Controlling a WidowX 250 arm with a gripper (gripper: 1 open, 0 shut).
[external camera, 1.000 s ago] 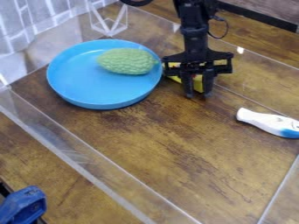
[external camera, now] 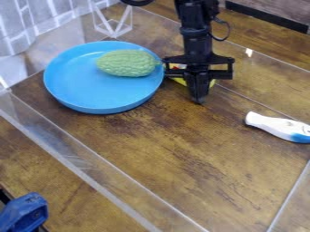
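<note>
My black gripper (external camera: 198,89) is low over the wooden table, right beside the blue plate, with its fingertips down near the tabletop. A yellow object (external camera: 179,80) sits behind and under it, mostly hidden by the gripper body. The fingers look close together, but I cannot see clearly what, if anything, is between them. A pale green bumpy vegetable (external camera: 125,62) lies on the blue plate (external camera: 87,90) at upper left.
A white bottle with blue markings (external camera: 274,125) lies to the right. A blue object (external camera: 22,214) is at the lower left corner. The middle and front of the table (external camera: 182,168) are clear.
The gripper has shifted slightly left toward the plate over the last second, and less of the yellow object shows around it. The plate appears shifted slightly left.
</note>
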